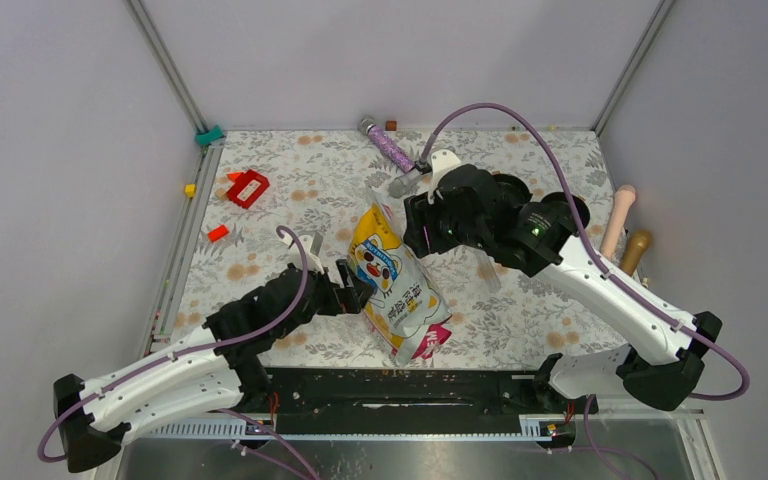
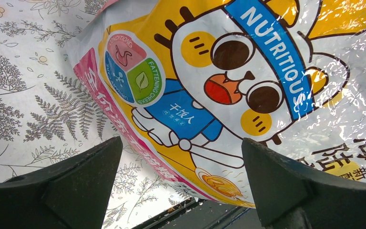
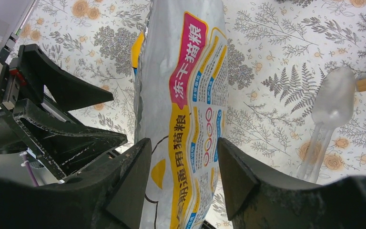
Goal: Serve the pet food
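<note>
A yellow-and-white pet food bag (image 1: 396, 292) leans over the table's middle, its cartoon face toward my left side. My left gripper is open at the bag's printed front (image 2: 228, 86), with no grip visible. Above the bag's other side is my right gripper, fingers part open. The bag's narrow printed side (image 3: 186, 109) shows between its fingers in the right wrist view; whether they touch it cannot be told. A clear plastic scoop (image 3: 332, 109) lies on the cloth beside the bag. Two dark bowls (image 1: 512, 187) are partly hidden by my right arm.
Behind the bag lies a purple glittery microphone (image 1: 388, 146). At the left are a red box (image 1: 248, 189) and an orange block (image 1: 217, 233). Two rounded wooden-looking handles (image 1: 617, 220) stand at the right edge. The left part of the table is mostly clear.
</note>
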